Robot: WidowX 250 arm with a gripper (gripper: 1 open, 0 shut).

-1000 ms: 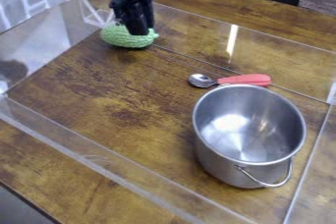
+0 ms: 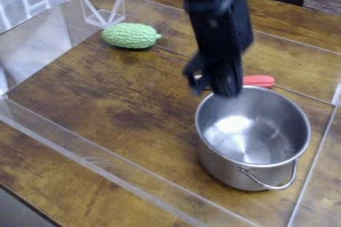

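My dark gripper [image 2: 220, 77] hangs blurred just above the back-left rim of a steel pot [image 2: 250, 136] with a wire handle, shut, with nothing visible between its fingers. A spoon with a red handle [image 2: 256, 80] lies behind the pot, its bowl hidden by the gripper. A pale green bumpy vegetable [image 2: 131, 35] lies on the wood at the back left.
Clear acrylic walls [image 2: 114, 176] border the wooden work area. The middle and front left of the board [image 2: 114, 102] are bare. A clear acrylic piece with pale edges [image 2: 104, 12] stands at the back left.
My gripper has moved right and toward the viewer, from over the green vegetable to above the spoon and pot. The vegetable remains at the back left.
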